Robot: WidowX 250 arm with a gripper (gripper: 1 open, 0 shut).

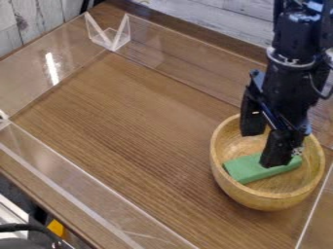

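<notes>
A wooden bowl (271, 197) sits at the right of the table, with a green rectangular block (251, 171) lying inside it. The black gripper (276, 146) is down over the bowl, its open fingers just above the block and partly in front of it. Whether they touch the block cannot be told.
The wooden table (117, 126) is mostly clear to the left. A clear plastic piece (107, 34) stands at the back left, near a white wooden wall. Dark cables show past the table's edge at the bottom left.
</notes>
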